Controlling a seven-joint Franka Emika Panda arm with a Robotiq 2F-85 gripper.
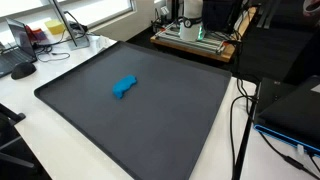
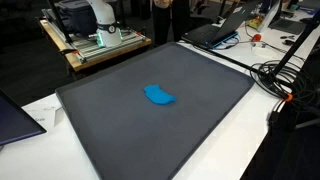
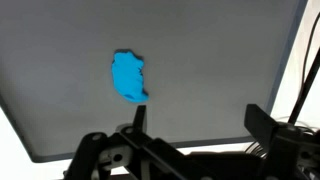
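Observation:
A small bright blue piece (image 1: 124, 86), perhaps folded cloth, lies on the dark grey board in exterior view 1, left of its middle. From the other side, exterior view 2 shows the same blue piece (image 2: 158, 94) near the board's middle, flat and slightly curved. Looking down in the wrist view, I see the blue piece (image 3: 128, 77) left of centre on the bare board. At the bottom of that view my gripper has its dark fingers spread wide, open and empty. The blue piece is apart from it, up and to the left. Neither exterior view shows the fingers.
The grey board (image 1: 150, 120) is otherwise clear, lying on a white table (image 2: 215, 150). A laptop (image 1: 18, 58) and cables stand beyond one end. Tangled black cables (image 2: 280, 85) run past the board's edge. A wooden-edged stand (image 2: 105, 47) is at the back.

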